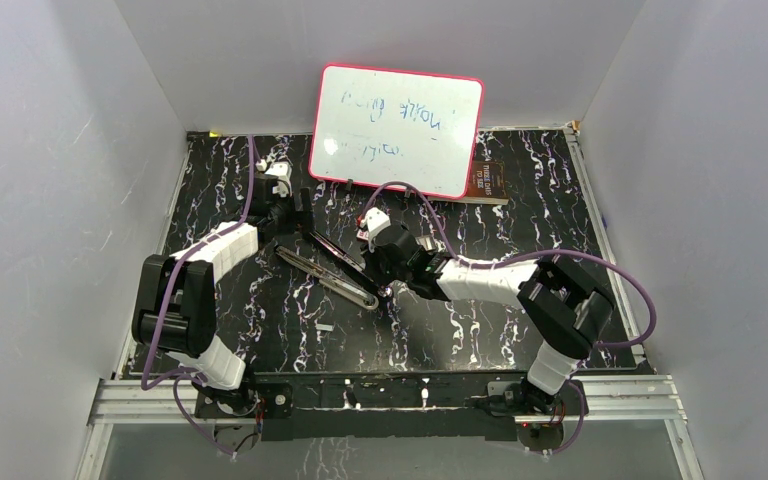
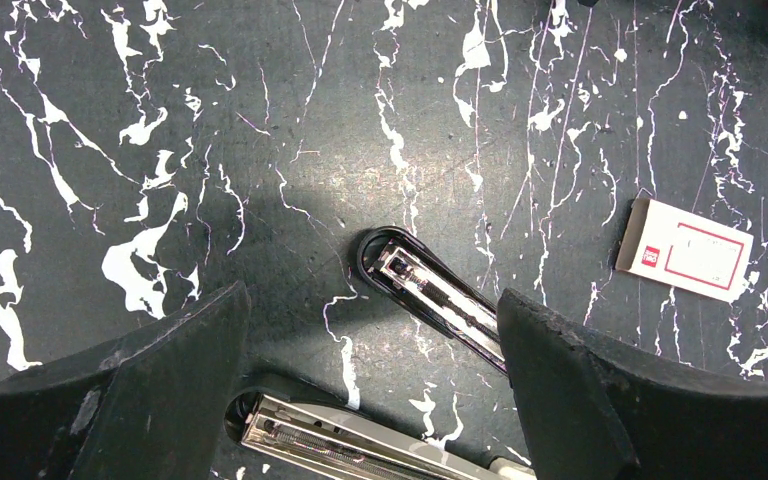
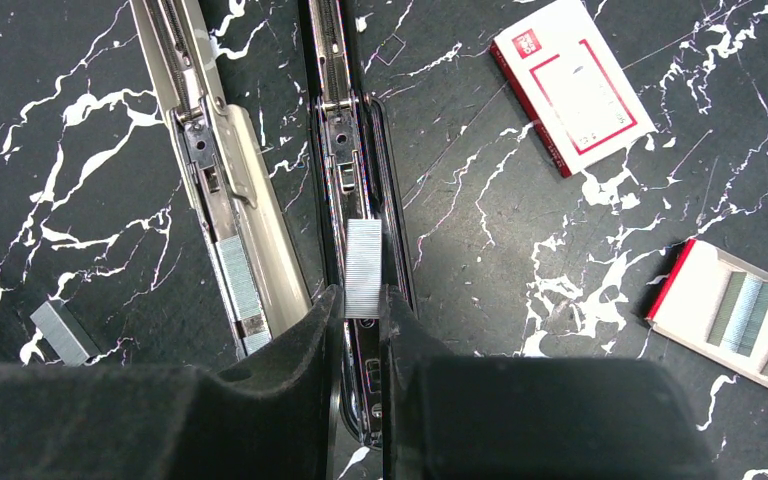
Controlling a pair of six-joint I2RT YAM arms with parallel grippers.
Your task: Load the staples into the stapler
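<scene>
Two opened staplers lie side by side on the marble-patterned table. In the right wrist view, the black stapler (image 3: 342, 130) is under my right gripper, which is shut on a strip of staples (image 3: 364, 265). That strip lines up over the black stapler's channel; whether it touches the channel I cannot tell. To its left, the beige stapler (image 3: 260, 200) has a staple strip (image 3: 237, 275) lying in its channel. My left gripper stands open, its fingers wide apart above the far ends of both staplers, with nothing held.
A closed staple box (image 3: 575, 85) lies right of the black stapler, beside an open box (image 3: 730, 310) of staple strips. One loose strip (image 3: 64, 332) rests left of the beige stapler. At the back stands a whiteboard (image 1: 397, 125) near a book (image 1: 487, 180).
</scene>
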